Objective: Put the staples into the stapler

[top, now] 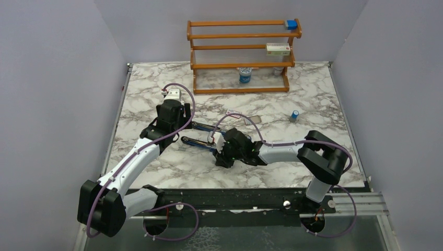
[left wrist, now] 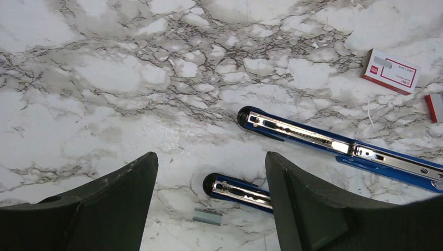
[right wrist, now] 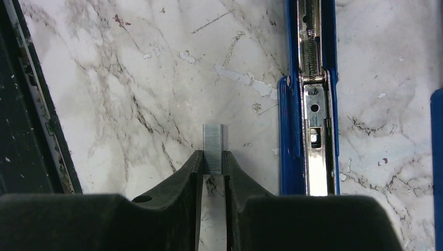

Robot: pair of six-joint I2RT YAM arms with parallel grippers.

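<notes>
In the right wrist view, my right gripper has its fingertips against both sides of a grey staple strip (right wrist: 213, 137), which points forward from between them. A blue stapler (right wrist: 316, 112), opened out flat, lies beside that strip, apart from it. My left gripper stands with fingers wide apart and nothing between them, above the table. Past its fingers the left wrist view shows the far opened stapler (left wrist: 308, 135) and the near stapler's head (left wrist: 235, 191). Another staple strip (left wrist: 208, 216) lies on the marble beside that head. The top view hides the right fingertips.
A red-and-white staple box (left wrist: 392, 71) lies behind the staplers. Farther right stands a small blue-topped item (top: 294, 115), and a wooden rack (top: 243, 91) takes up the back. The left part of the marble table (top: 146, 83) is clear.
</notes>
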